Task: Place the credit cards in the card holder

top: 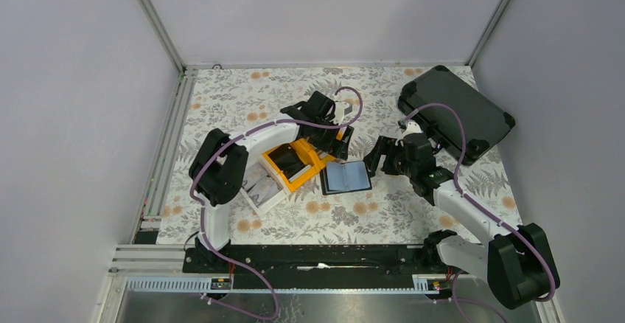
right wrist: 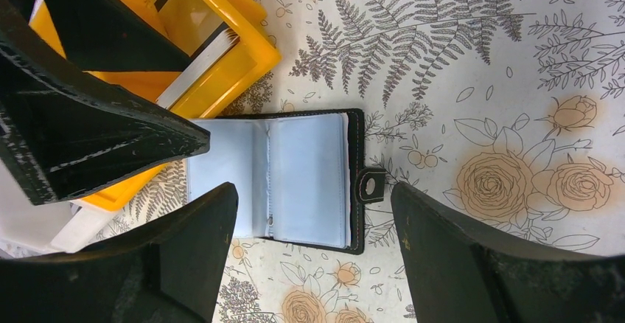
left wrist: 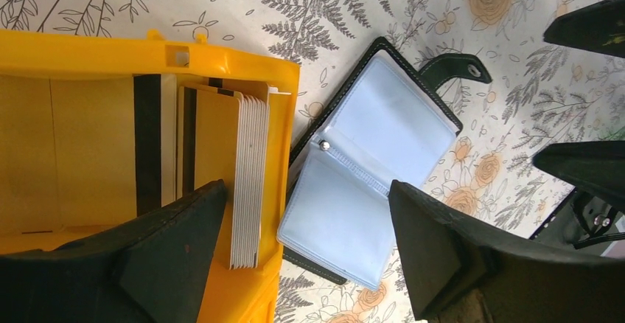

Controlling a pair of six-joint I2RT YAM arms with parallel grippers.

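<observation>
A stack of white-edged cards point(left wrist: 250, 183) stands on edge at one end of the yellow bin point(left wrist: 243, 63). My left gripper is part open over that end; in its wrist view one finger overlaps the stack's near end and the other overlaps the holder's edge. Nothing shows held between them. The card holder point(right wrist: 308, 179) lies spread flat beside the bin, with black leather edging, pale clear sleeves and a snap strap. Above the holder's right side, my right gripper stands wide open and empty.
A white bin point(top: 267, 203) with items inside adjoins the yellow bin on the left. A dark case point(top: 457, 113) lies at the back right, behind the right arm. Patterned table is clear in front of the holder and right of it.
</observation>
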